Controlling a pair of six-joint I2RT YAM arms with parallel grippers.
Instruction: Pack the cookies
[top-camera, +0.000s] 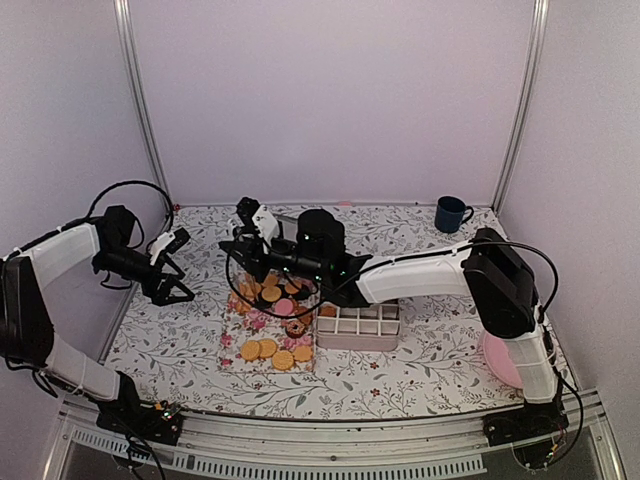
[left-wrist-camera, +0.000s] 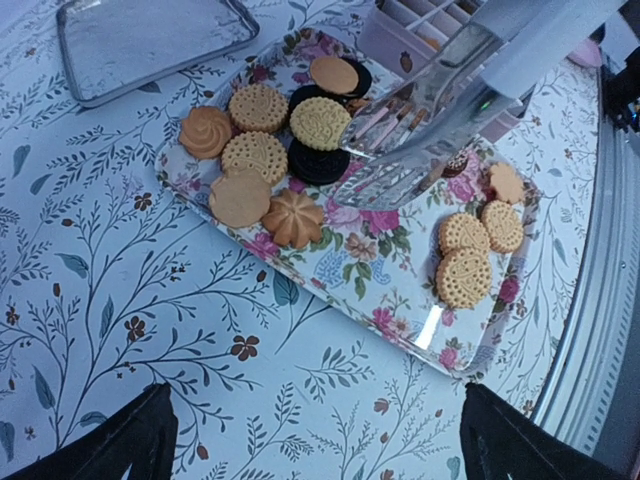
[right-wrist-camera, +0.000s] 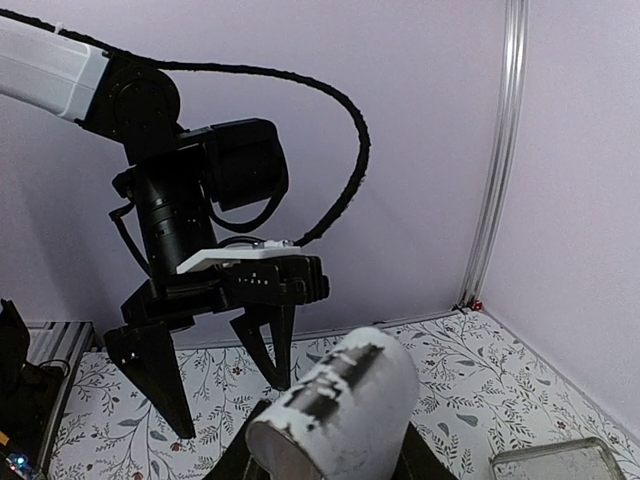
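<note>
A floral tray (left-wrist-camera: 362, 285) carries several round biscuits (left-wrist-camera: 320, 123), dark sandwich cookies (left-wrist-camera: 318, 163) and a flower-shaped cookie (left-wrist-camera: 294, 219). Silver tongs are gripped by my right gripper (top-camera: 243, 262), which is shut on them; in the left wrist view the blades of the tongs (left-wrist-camera: 385, 190) hang over the tray's middle. Whether a cookie sits between the blades, I cannot tell. The pale compartment box (top-camera: 357, 341), right of the tray, is partly covered by the right arm. My left gripper (top-camera: 178, 282) is open and empty, left of the tray.
Behind the floral tray lies an empty metal tray (left-wrist-camera: 155, 48), mostly hidden from above by the right arm. A blue mug (top-camera: 452, 214) stands at the back right, and a pink plate (top-camera: 500, 362) lies at the right. The table's front strip is clear.
</note>
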